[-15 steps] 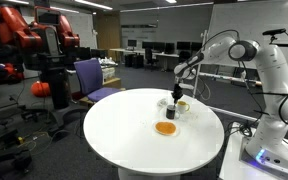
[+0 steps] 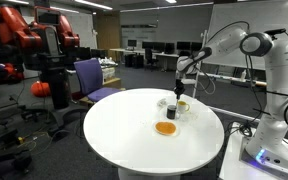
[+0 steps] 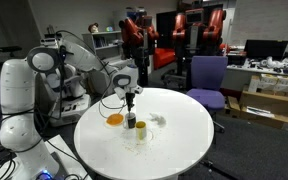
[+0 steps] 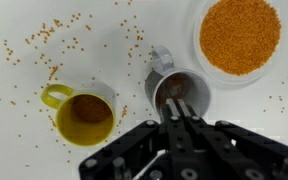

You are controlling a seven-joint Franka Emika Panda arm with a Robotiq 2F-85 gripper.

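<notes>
A dark mug with a pale inside (image 4: 198,92) sits below my gripper in the wrist view, some grains showing at its bottom. The fingers are shut, and nothing clear shows between them. To the left stands a yellow mug (image 4: 86,112) with brownish contents in the bottom. A white plate holding a heap of orange grains (image 4: 241,36) lies at the upper right. In exterior view 2, the gripper (image 3: 131,105) hangs just above the dark mug (image 3: 131,121), with the yellow mug (image 3: 141,131) nearby.
Loose orange grains (image 4: 54,72) are scattered over the white round table (image 2: 119,135) around the mugs. The near and left parts of the table are clear. A purple chair (image 2: 89,77) stands at the table's far side.
My gripper has shifted slightly near the dark mug. The mugs and the plate appear to stay where they were.
</notes>
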